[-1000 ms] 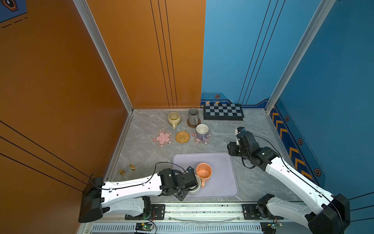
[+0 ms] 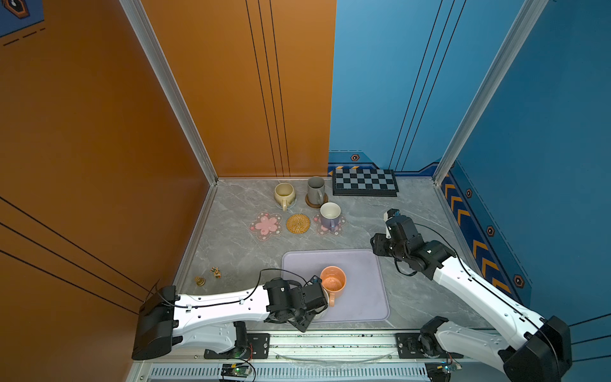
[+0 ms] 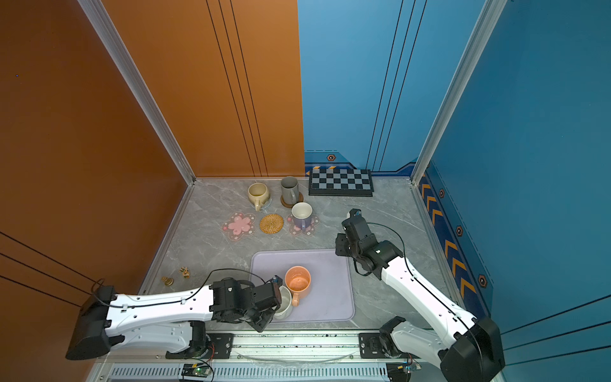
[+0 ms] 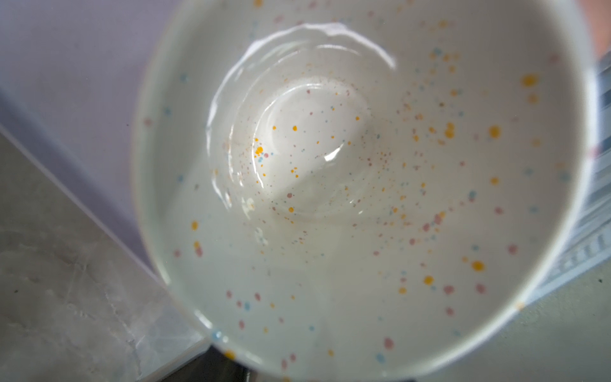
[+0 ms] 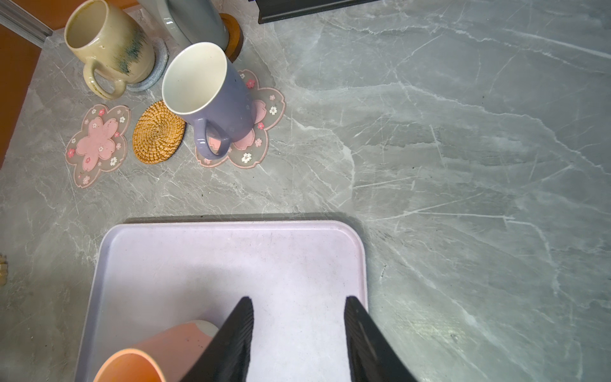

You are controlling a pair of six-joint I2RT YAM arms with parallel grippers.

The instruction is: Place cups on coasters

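Observation:
A white speckled cup fills the left wrist view, seen from above into its inside. My left gripper is over this cup at the tray's left front; the cup hides its fingers, so their spacing does not show. Beside it, an orange cup stands on the lavender tray. My right gripper is open and empty above the tray's right side. A pink flower coaster and a woven coaster lie bare. A purple cup rests on another flower coaster.
At the back, a beige cup and a grey cup stand on coasters near a chessboard. Two small golden figures sit at the left. Clear tabletop lies right of the coasters.
My left arm has shifted slightly right and toward the front, and now covers more of the white cup in the top left view. The right arm looks almost still; the cups stay put.

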